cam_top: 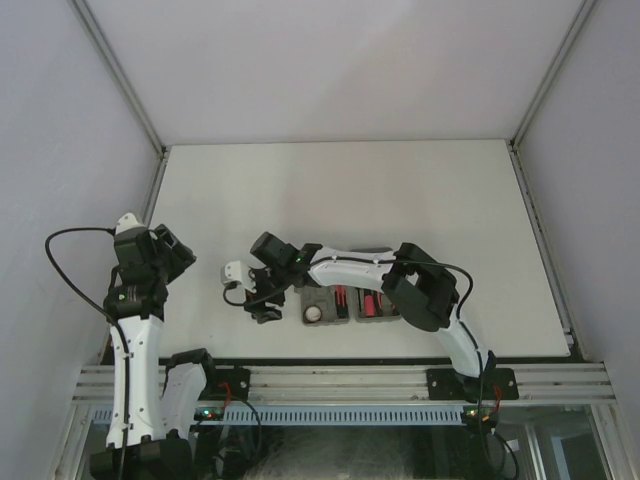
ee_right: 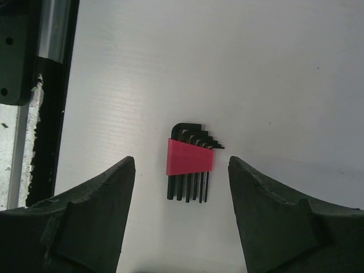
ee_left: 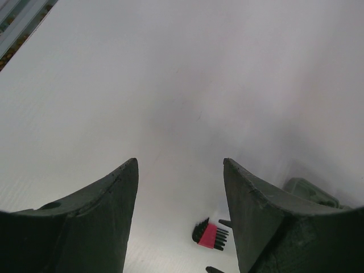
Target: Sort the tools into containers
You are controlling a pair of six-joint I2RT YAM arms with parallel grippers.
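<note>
A hex key set (ee_right: pixel 189 156) in a red holder lies on the white table, between and just beyond the open fingers of my right gripper; from above, the right gripper (cam_top: pixel 262 305) covers it. The left wrist view also shows the set (ee_left: pixel 207 234). My left gripper is open and empty, off at the table's left side (cam_top: pixel 175 250). The grey tool case (cam_top: pixel 325 310), partly under the right arm, holds red-handled tools and a round item (cam_top: pixel 313 314).
The back and right of the white table (cam_top: pixel 400 180) are clear. A metal rail with a black fitting runs along the front edge, close beside the hex key set in the right wrist view.
</note>
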